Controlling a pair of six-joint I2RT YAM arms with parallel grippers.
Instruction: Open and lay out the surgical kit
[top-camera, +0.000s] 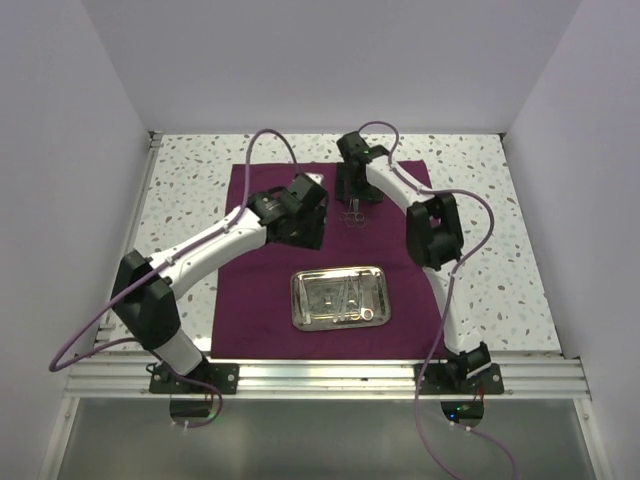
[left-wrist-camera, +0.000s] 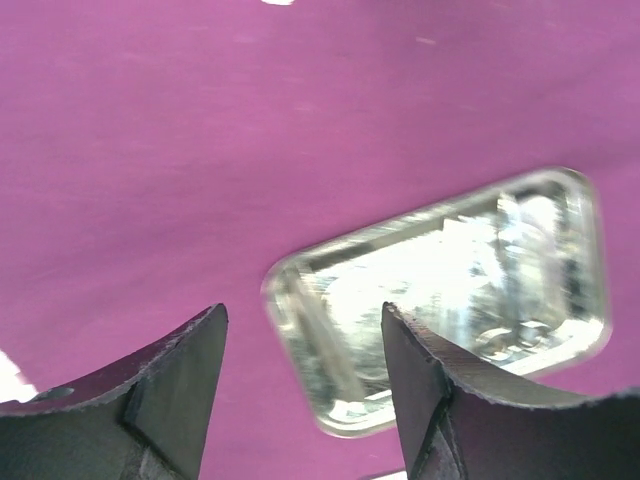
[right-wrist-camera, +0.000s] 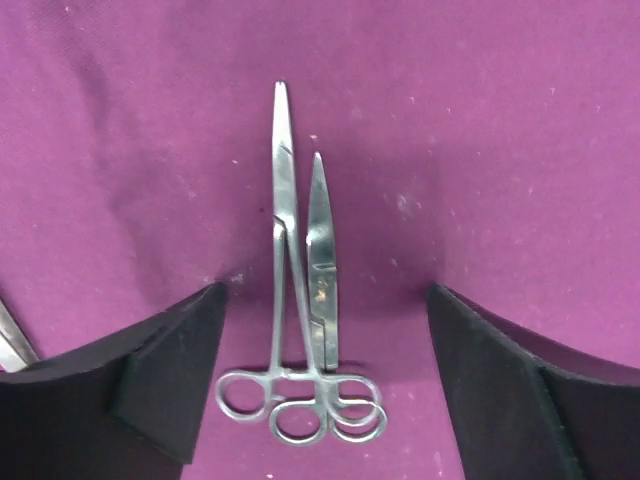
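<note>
A purple cloth (top-camera: 260, 320) covers the table middle, with a metal tray (top-camera: 340, 320) of instruments on its lower half. My left gripper (top-camera: 309, 225) hangs over the cloth above the tray, open and empty; the tray (left-wrist-camera: 440, 225) fills the lower right of the left wrist view. My right gripper (top-camera: 357, 190) is at the back, open above two ring-handled instruments, a longer forceps (right-wrist-camera: 284, 170) and shorter scissors (right-wrist-camera: 322, 250), lying side by side on the cloth between and beyond its fingertips.
Another metal instrument (right-wrist-camera: 14, 335) shows at the left edge of the right wrist view. Speckled table (top-camera: 490, 250) surrounds the cloth, walls at both sides. The cloth's lower left is clear.
</note>
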